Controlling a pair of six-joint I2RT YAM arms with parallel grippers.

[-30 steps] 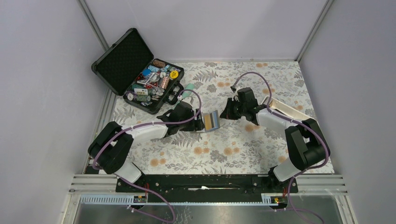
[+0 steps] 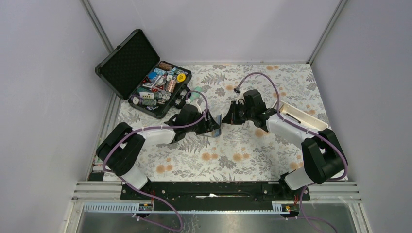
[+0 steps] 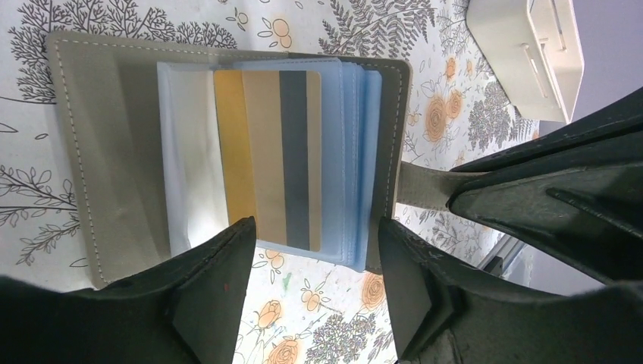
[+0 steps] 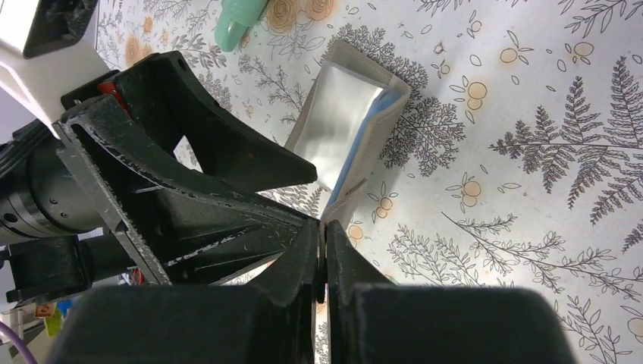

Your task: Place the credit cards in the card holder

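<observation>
The card holder (image 3: 121, 182), grey with stitched edges, lies open on the table in the left wrist view. A gold, tan and dark striped card (image 3: 265, 167) sits in its clear blue-edged sleeves (image 3: 334, 167). My left gripper is over the holder, its fingers parted at the near side; whether they touch it I cannot tell. My right gripper is shut on the holder's grey strap (image 3: 425, 186), at the right side. From the top view, both arms hide much of the holder.
An open black case (image 2: 158, 112) full of small items stands at the back left, with a green object (image 2: 195, 93) beside it. The white tray (image 2: 306, 116) lies behind the right arm. Free table stretches in front of the holder.
My right gripper has moved left, and the holder's right side has swung up and leftward with it. The left gripper has moved right, over the holder, now covering the card from above.
</observation>
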